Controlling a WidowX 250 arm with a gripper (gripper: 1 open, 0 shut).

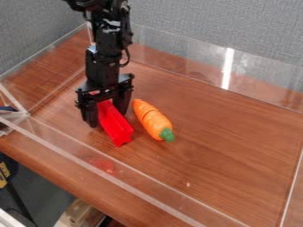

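Observation:
The black gripper (104,99) reaches down over a red bar-shaped object (116,127), its fingers around that object's far end, which they partly hide. The object lies on the wooden table, pointing toward the front. Just to its right lies an orange toy carrot (151,118) with a green tip at the near end. Whether the fingers are closed on the red object is unclear.
Clear plastic walls (229,66) edge the wooden surface (231,155). The right half of the table is clear. A few partly visible items sit outside the left edge.

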